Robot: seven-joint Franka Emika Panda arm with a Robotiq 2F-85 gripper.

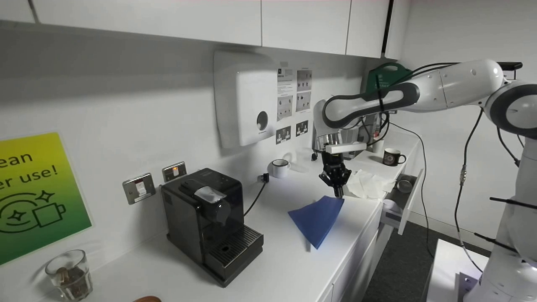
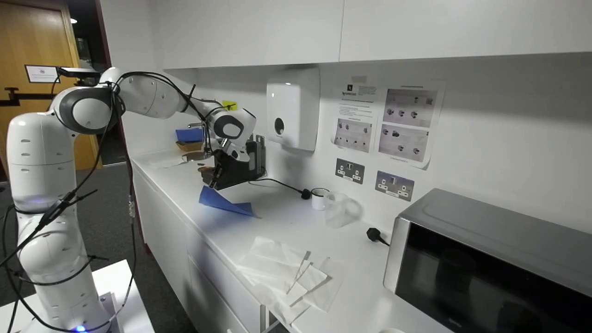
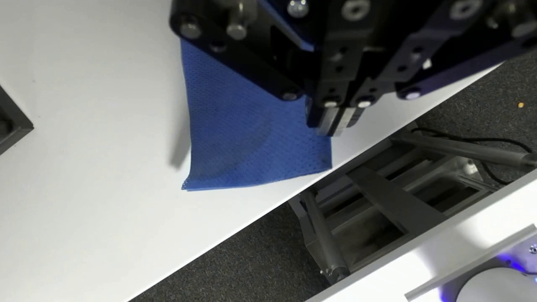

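The blue cloth (image 1: 317, 217) hangs from my gripper (image 1: 339, 193), whose fingers are shut on its edge near one corner. Part of the cloth is raised off the white counter, and a shadow shows beside it in the wrist view. There, the perforated blue cloth (image 3: 241, 136) spreads left of and below the gripper, close to the counter's front edge. In exterior view 2 the cloth (image 2: 225, 202) slopes down from the fingertips. How much fabric lies between the fingers is hidden.
A black coffee machine (image 1: 211, 221) stands left of the cloth. White paper sheets (image 1: 368, 183) lie behind the gripper, near an open drawer (image 1: 402, 206). A white mug (image 1: 280, 169) stands by the wall. Bare counter surrounds the cloth.
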